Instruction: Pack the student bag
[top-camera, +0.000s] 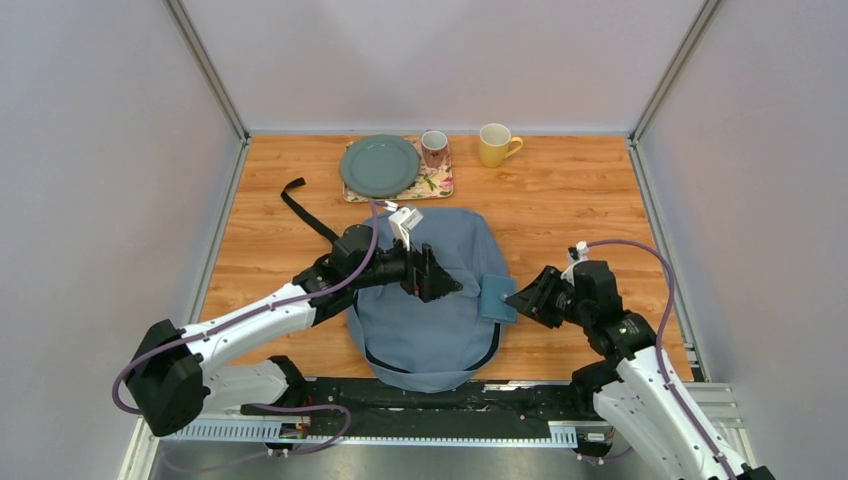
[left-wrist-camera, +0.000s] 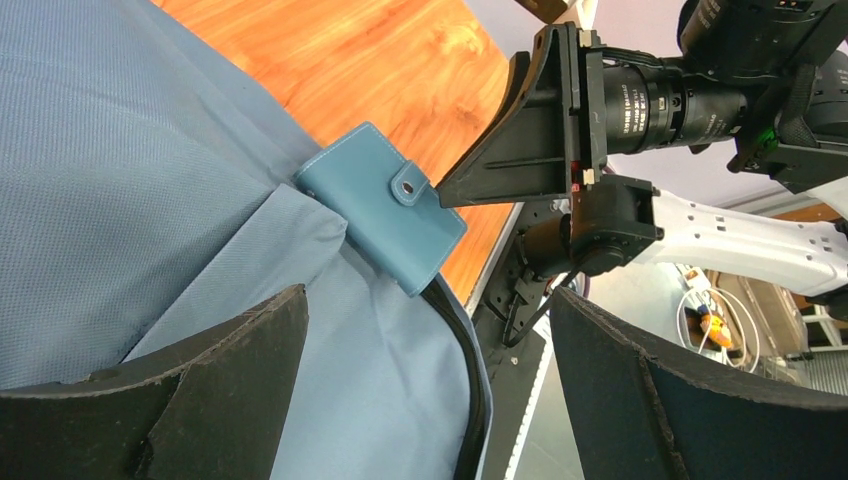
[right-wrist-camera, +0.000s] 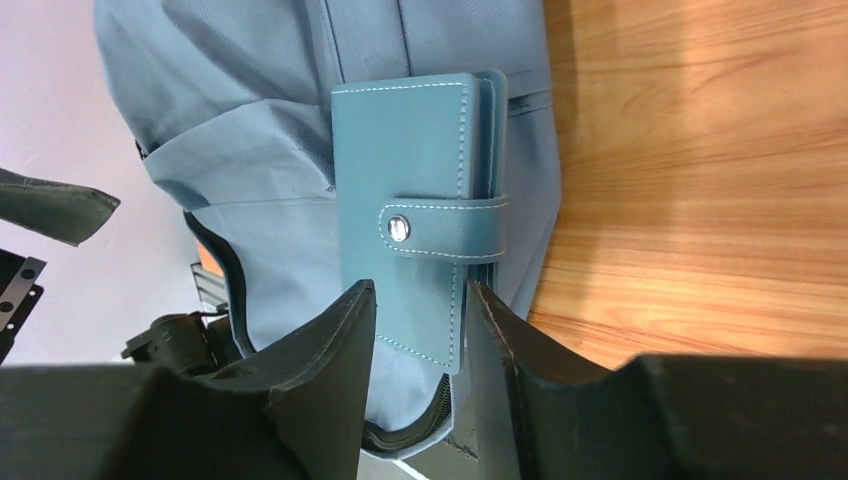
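A blue wallet with a snap strap (right-wrist-camera: 415, 150) lies flat across the right edge of the blue bag (top-camera: 415, 345), on the outside of the fabric. Its strap is fastened and points toward my right gripper. In the right wrist view that gripper is open a little, its fingertips over the wallet's lower part, holding nothing. In the left wrist view the wallet (left-wrist-camera: 375, 210) rests against the raised flap of cloth (left-wrist-camera: 300, 240). My left gripper stands wide open above the bag, empty.
Behind the bag are a floral tray (top-camera: 437, 187) with a grey plate (top-camera: 380, 165) and a patterned cup (top-camera: 434, 150), and a yellow mug (top-camera: 493, 147). A black strap (top-camera: 305, 212) trails left. Bare wood (top-camera: 570, 200) lies to the right.
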